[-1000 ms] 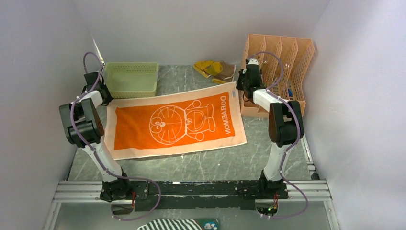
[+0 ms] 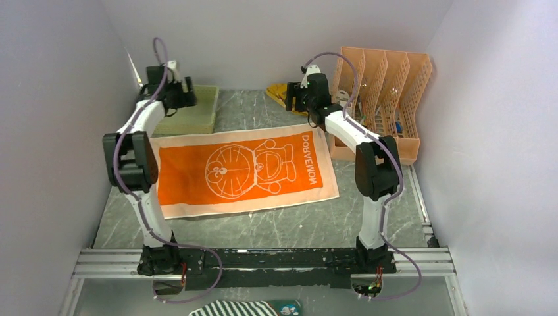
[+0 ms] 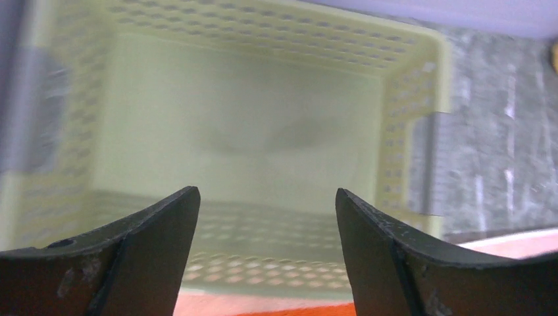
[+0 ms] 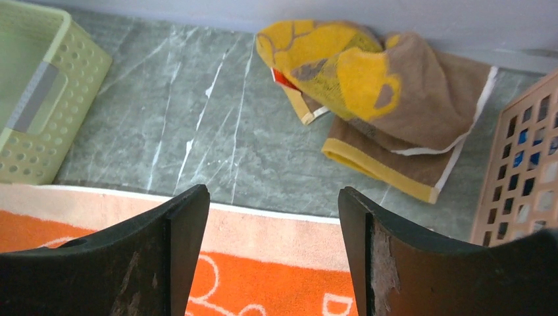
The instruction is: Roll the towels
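Note:
An orange towel (image 2: 230, 171) with a pale border and a white cartoon outline lies spread flat across the worktop. My left gripper hangs over the pale green basket (image 3: 250, 118), open and empty; the left wrist view is blurred. My right gripper is raised above the towel's back right, its fingers apart with nothing between them. A brown and yellow towel (image 4: 408, 92) lies crumpled at the back wall, behind the orange one.
A peach organizer rack (image 2: 414, 99) stands at the back right. Bare grey worktop (image 2: 276, 227) runs along the front and between basket and crumpled towel. Walls close in the sides and back.
Both grippers have lifted from the orange towel's back corners; the left has swung right over the basket, the right leftward. The towel's back right corner now lies lower toward the front.

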